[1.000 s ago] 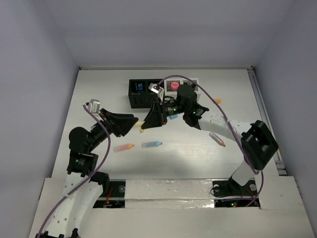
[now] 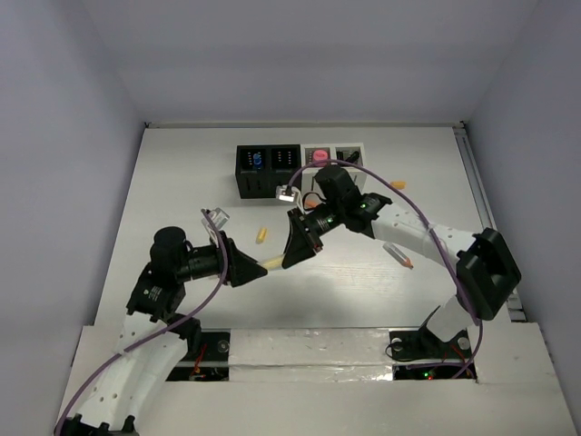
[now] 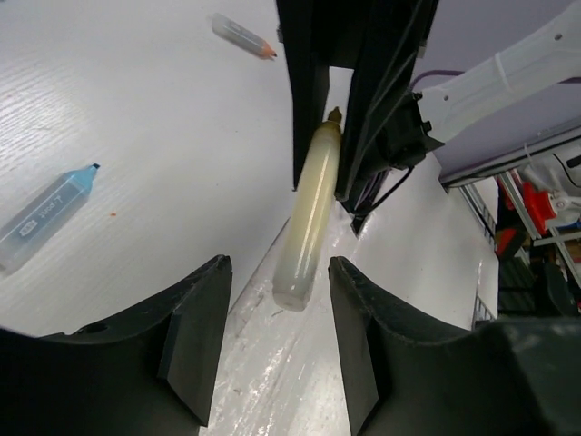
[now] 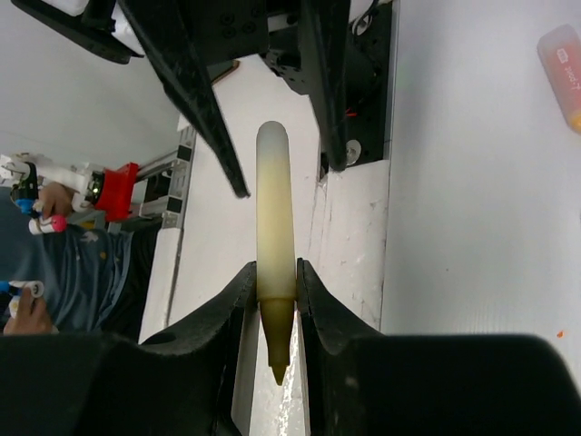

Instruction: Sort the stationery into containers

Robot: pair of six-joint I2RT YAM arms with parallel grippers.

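A pale yellow marker [image 4: 275, 222] is held in my right gripper, shut on its tip end; in the top view it bridges the two grippers at the table's middle. My left gripper stands open around the marker's free end, its fingers apart from it. In the left wrist view a blue marker [image 3: 45, 218] and a grey pencil-like marker [image 3: 238, 33] lie on the table. A black organiser [image 2: 251, 182] and a white one [image 2: 321, 180] stand at the back.
A yellow piece [image 2: 261, 234] lies ahead of the grippers, an orange one [image 2: 398, 185] at back right, a grey-orange marker [image 2: 398, 256] at right. The back left of the table [image 2: 182, 173] is clear.
Both grippers have moved toward the table's front, the right one carrying the yellow marker. My left gripper has also shifted right, closer round the marker's free end.
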